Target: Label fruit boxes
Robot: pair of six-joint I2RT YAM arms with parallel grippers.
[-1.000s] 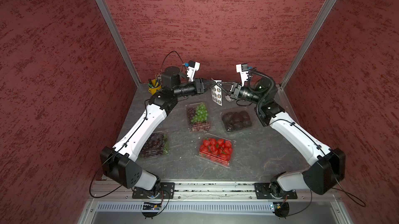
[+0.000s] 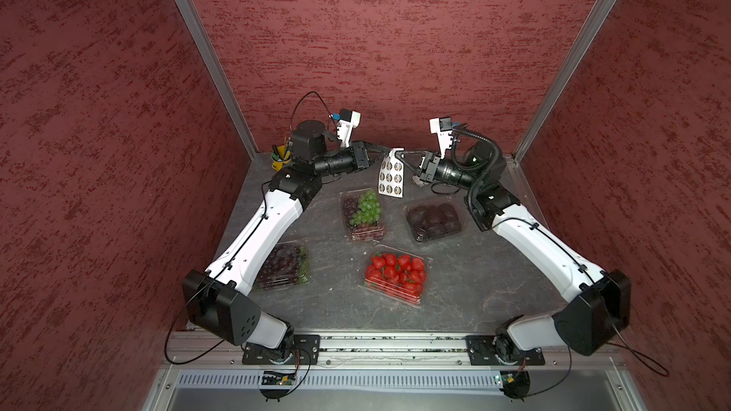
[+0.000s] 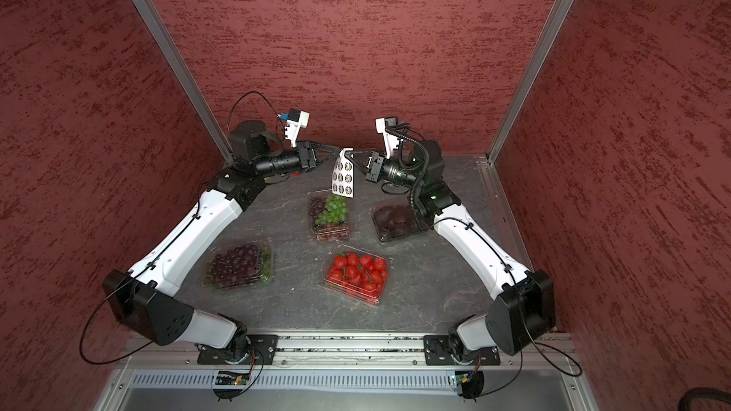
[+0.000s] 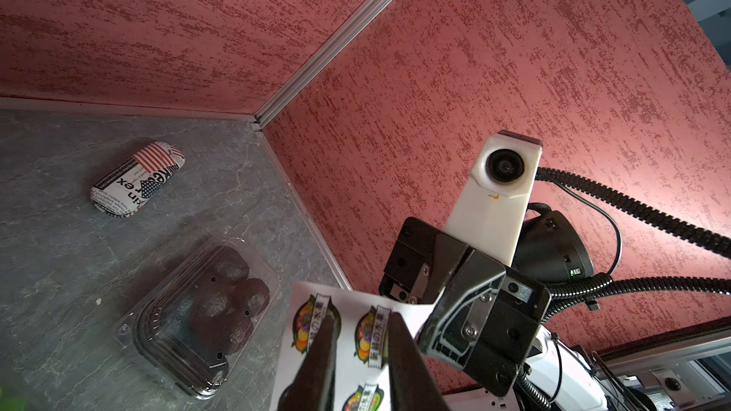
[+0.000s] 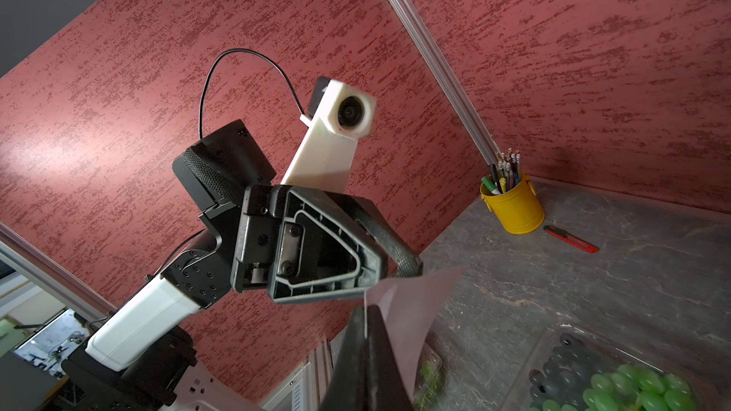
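Observation:
A white sheet of round fruit labels [image 2: 391, 176] hangs upright between my two arms, above the table. At its top edge my right gripper is shut with the thin sheet [image 5: 417, 306] between its fingertips. My left gripper stands at the sheet's other side. Its fingers are apart, with printed labels [image 4: 371, 336] visible beyond the gap. Below on the table are boxes of tomatoes, green and dark grapes [image 2: 362, 214], dark round fruit [image 2: 434, 220], and more grapes at the left [image 3: 238, 264]. Whether any label sticks to the left fingertips cannot be made out.
A yellow pencil bucket [image 5: 517, 207] and a red cutter [image 5: 571, 239] lie at the back left. A printed roll-shaped item rests at the back right. The front right of the table is bare.
My left gripper has drawn slightly left and its fingers have parted. The label sheet has swung left and turned its face more to the front. The right arm is nearly still.

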